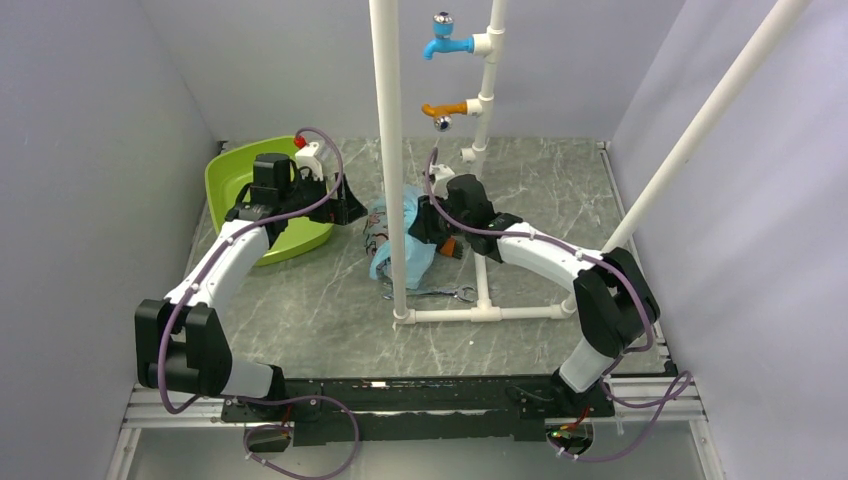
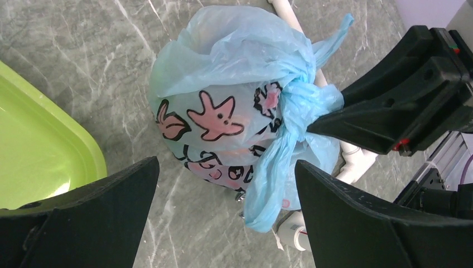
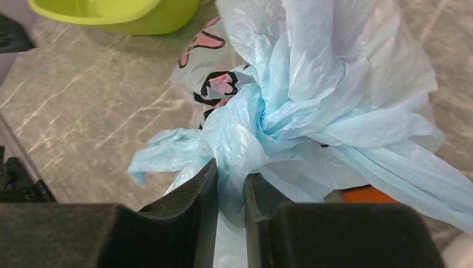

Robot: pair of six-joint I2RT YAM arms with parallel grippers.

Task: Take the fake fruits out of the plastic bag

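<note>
A knotted light-blue plastic bag (image 1: 415,250) printed with pink cartoon shapes (image 2: 215,118) lies on the grey floor, behind a vertical pipe in the top view. My right gripper (image 1: 430,225) is at the bag's knot (image 3: 240,145), its fingers close round the twisted plastic; the right wrist view shows plastic bunched between them, but whether they grip it firmly is unclear. My left gripper hangs open left of the bag, empty. The fruits inside cannot be made out.
A green basin (image 1: 290,240) sits at the left. White pipes (image 1: 450,314) frame the bag, with blue (image 1: 448,45) and orange (image 1: 445,107) taps above. A wrench (image 1: 460,294) lies in front of the bag; an orange object (image 1: 450,248) is beside it.
</note>
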